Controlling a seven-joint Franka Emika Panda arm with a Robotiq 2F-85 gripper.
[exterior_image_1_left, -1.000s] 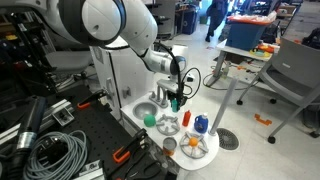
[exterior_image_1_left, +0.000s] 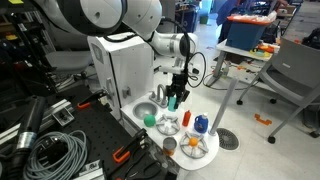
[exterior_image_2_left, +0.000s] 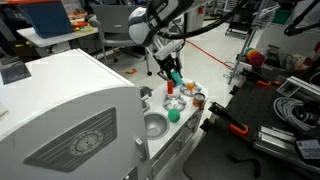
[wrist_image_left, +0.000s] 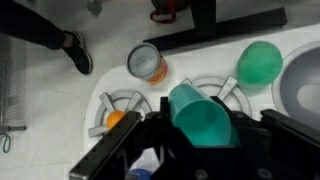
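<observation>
A teal cup-like piece (wrist_image_left: 203, 122) is clasped by my gripper, one dark finger on each side of it in the wrist view. From exterior view 1 the teal piece (exterior_image_1_left: 172, 103) hangs upright over the white counter, close to a plate (exterior_image_1_left: 168, 125); whether it touches anything beneath cannot be told. In exterior view 2 the teal piece (exterior_image_2_left: 176, 77) shows beside a red bottle (exterior_image_2_left: 169, 87). My gripper hides part of the plate under it in the wrist view.
Around it are a green ball (wrist_image_left: 260, 64), a can with a reddish label (wrist_image_left: 147, 64), an orange (wrist_image_left: 133, 118) on a stove burner and a blue jug (exterior_image_1_left: 201, 124). A round sink (exterior_image_1_left: 145, 108) lies to the left. Counter space near the right rim is partly bare.
The arm's upper wrist has turned and shifted in exterior view 1, and the teal piece has moved slightly left. The objects on the counter look unmoved.
</observation>
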